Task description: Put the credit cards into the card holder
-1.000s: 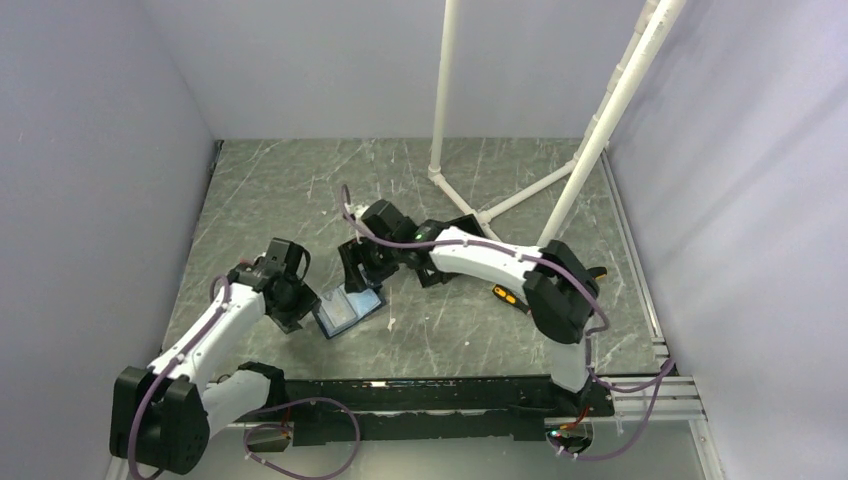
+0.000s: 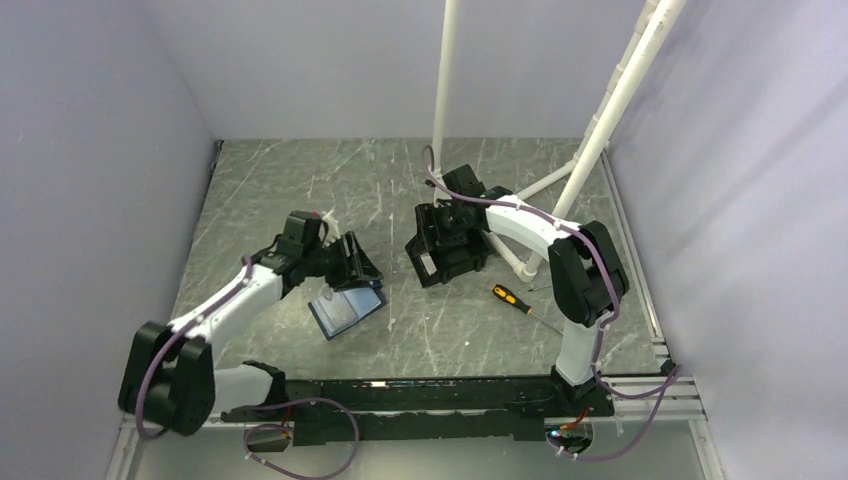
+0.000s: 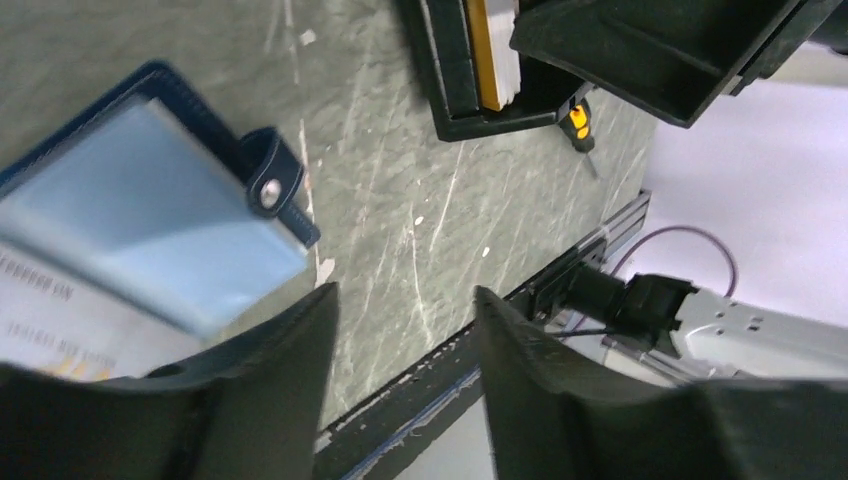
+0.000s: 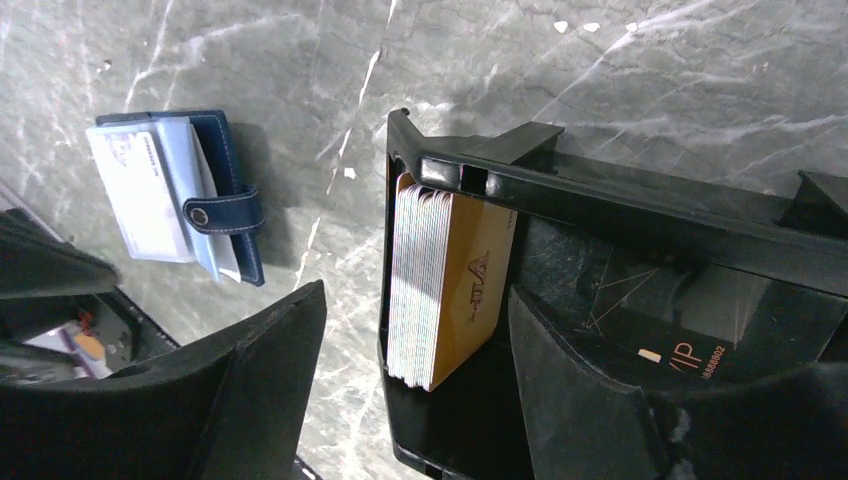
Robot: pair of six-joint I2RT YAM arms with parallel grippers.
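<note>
The blue card holder [image 2: 346, 308] lies open on the table, with clear sleeves and a snap strap [image 4: 225, 214]; a pale card [image 4: 140, 190] shows in one sleeve. A stack of cards [image 4: 445, 280] stands on edge at one end of the black box [image 4: 480, 172], a gold card facing inward. My right gripper is above that end, fingers parted on either side of the stack, without visible grip. Over the holder's far edge, my left gripper is part open, nothing between its fingers.
A yellow and black screwdriver [image 2: 512, 299] lies right of the box. White pipes [image 2: 515, 262] stand behind and beside the box. Bare table lies between holder and box.
My right gripper moved right from beside the holder to the box. The left gripper moved right and away from the front, over the holder's far edge.
</note>
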